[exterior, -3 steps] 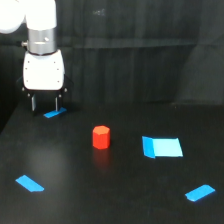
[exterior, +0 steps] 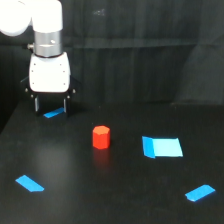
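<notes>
A small red block [exterior: 101, 137] with an angular outline stands upright near the middle of the dark table. To its right lies a flat light-blue square [exterior: 168, 147] with a darker blue strip along its left side. My gripper [exterior: 51, 103] is at the back left, pointing down under the white arm. Its two dark fingers are spread apart, and I see nothing held between them. Both the red block and the blue square are well clear of it.
Blue tape strips mark the surface: one [exterior: 54, 112] just by the gripper, another [exterior: 29, 184] at front left, a third [exterior: 200, 192] at front right. A dark curtain [exterior: 140, 55] hangs behind. Much of the black table is bare.
The arm has shifted slightly to the right, and the gripper's fingers stand farther apart than before. The red block, the blue square and the tape strips have stayed put.
</notes>
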